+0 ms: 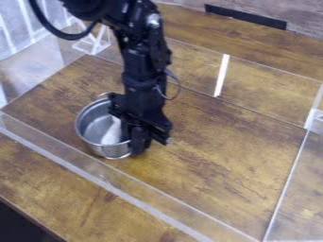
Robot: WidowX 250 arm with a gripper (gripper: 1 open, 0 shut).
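Note:
A silver metal pot (96, 123) sits on the wooden table, left of centre, with something white (113, 131) inside it. My black gripper (142, 140) is low over the pot's right side, hiding that part of it. The fingertips are dark and crowded against the pot, so their spacing and anything between them can't be made out.
The wooden table (221, 170) is clear to the right and at the front left. Clear strips and panel edges border it at the front, right and back left. A dark slot (246, 17) is at the top back.

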